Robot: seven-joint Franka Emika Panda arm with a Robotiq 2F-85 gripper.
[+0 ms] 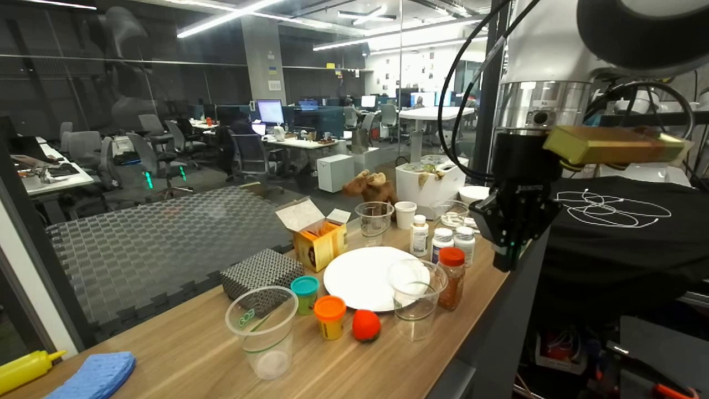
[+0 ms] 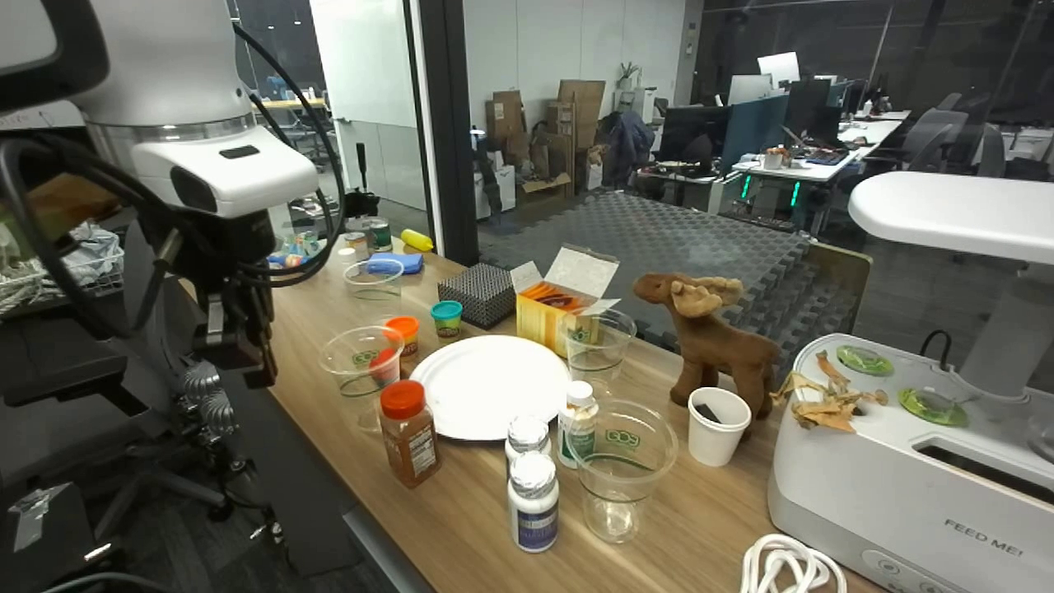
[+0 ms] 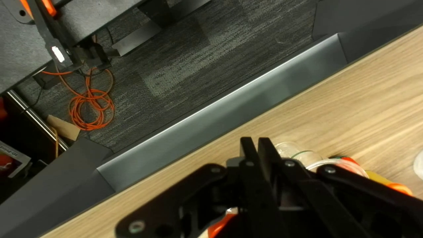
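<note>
My gripper [image 1: 506, 262] hangs in the air by the table's right edge in exterior view 1. In exterior view 2 the gripper [image 2: 245, 367] is at the left, clear of the things on the table. Its fingers [image 3: 248, 147] are nearly together in the wrist view, with a narrow gap. I make out no object between them. Nearest on the table stand the red-lidded spice jar [image 1: 451, 282] and a clear plastic cup [image 1: 415, 312]. A white plate [image 1: 359, 282] lies behind them, and a red ball [image 1: 366, 326] sits in front of the plate.
Several pill bottles [image 2: 533, 509] and more clear cups [image 2: 617, 474] crowd the far end. Beyond the plate are an open tea box [image 1: 320, 243], a black mesh block [image 1: 263, 272] and a brown moose toy [image 2: 721, 341]. The front left of the table [image 1: 199, 339] has free room.
</note>
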